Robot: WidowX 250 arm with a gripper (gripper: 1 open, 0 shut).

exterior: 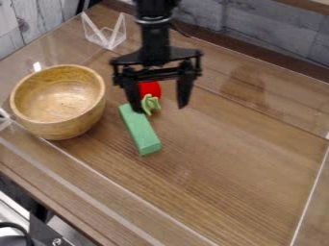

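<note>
My dark gripper [164, 96] hangs at the upper middle, over the table, with its two black finger assemblies spread to left and right. Just below its left side lies a red strawberry-like object [150, 89] with a green top, partly hidden by the gripper. A green block [140, 131] lies a little lower on the wooden table [244, 173]. The gap between the fingertips is hard to make out.
A yellow-tan bowl [54, 103] sits at the left. A clear plastic stand sits at the back left. The right and front of the table are clear. Dark cables show at the bottom left corner.
</note>
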